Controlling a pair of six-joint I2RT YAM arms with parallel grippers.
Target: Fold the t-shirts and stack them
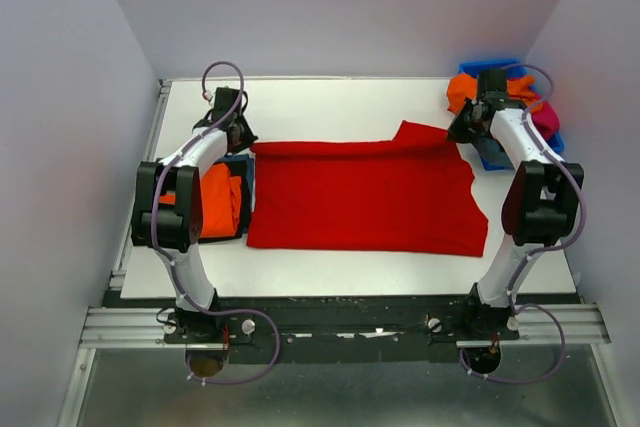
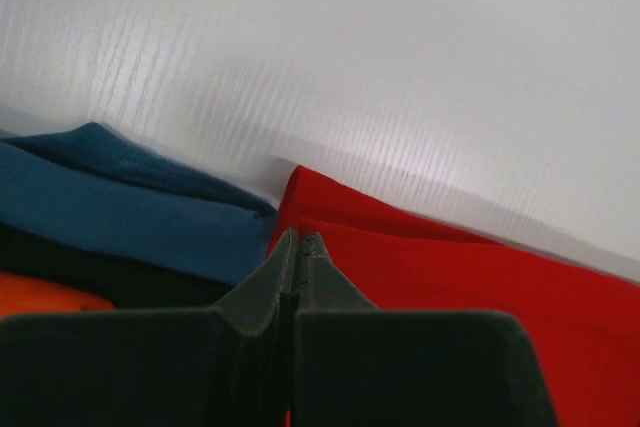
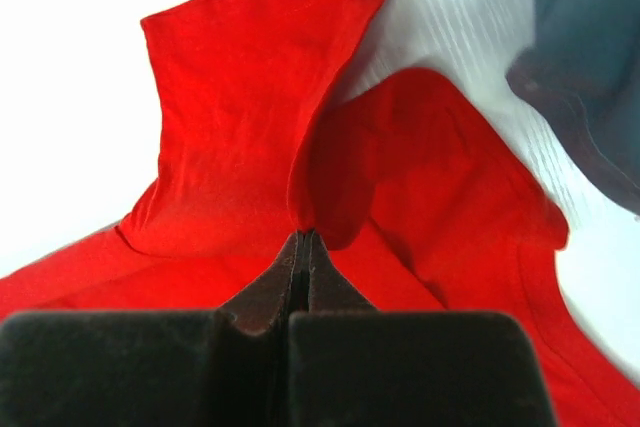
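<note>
A red T-shirt lies spread across the middle of the table, its far edge partly folded over. My left gripper is shut at its far left corner; in the left wrist view the fingertips meet at the red cloth's folded edge, and whether cloth is between them cannot be told. My right gripper is shut at the far right corner; in the right wrist view a fold of red cloth runs to its fingertips.
Folded orange and dark shirts are stacked at the left, with blue cloth beside them. A blue bin of orange, pink and grey cloth stands at the back right. The near table strip is clear.
</note>
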